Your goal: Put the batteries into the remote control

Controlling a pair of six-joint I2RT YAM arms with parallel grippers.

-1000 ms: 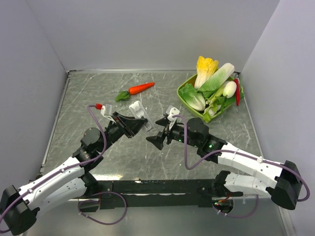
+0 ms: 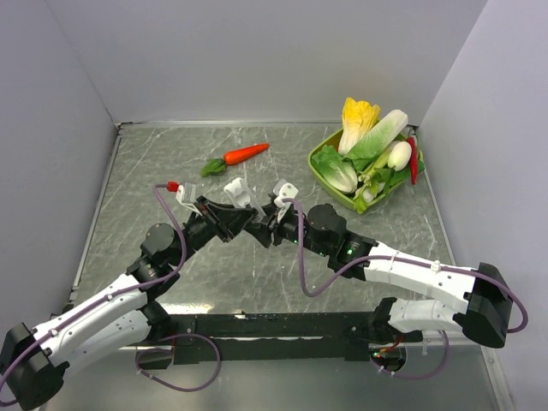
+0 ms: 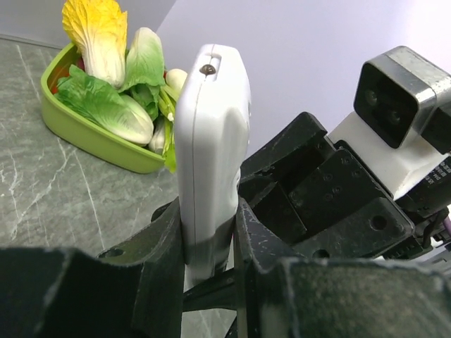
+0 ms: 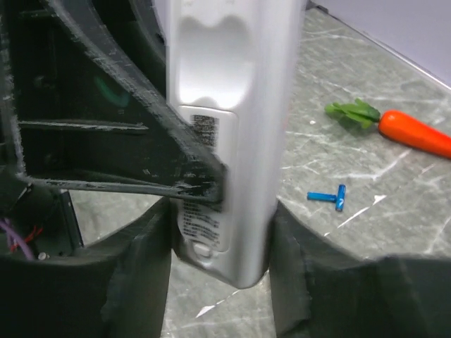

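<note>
The white remote control (image 2: pixel 241 195) is held in the air between both arms, its narrow edge toward the camera in the left wrist view. My left gripper is shut on its sides. In the right wrist view, the back of the remote control (image 4: pixel 235 151) shows printed labels, and a black finger of the left gripper crosses it. My right gripper has a finger on either side of the lower end; whether both pads press on it is unclear. Two blue batteries (image 4: pixel 323 196) (image 4: pixel 340 198) lie on the table, touching in a T shape.
A carrot (image 2: pixel 247 153) lies at the back of the marble table (image 2: pixel 171 163). The green basket (image 2: pixel 320 178) of vegetables stands at the back right. Both grippers crowd together at the table's middle, and the left side is mostly bare.
My right gripper has moved left and slightly up in the top view, from beside the remote control to around its lower end. The left arm and the remote control have stayed in place.
</note>
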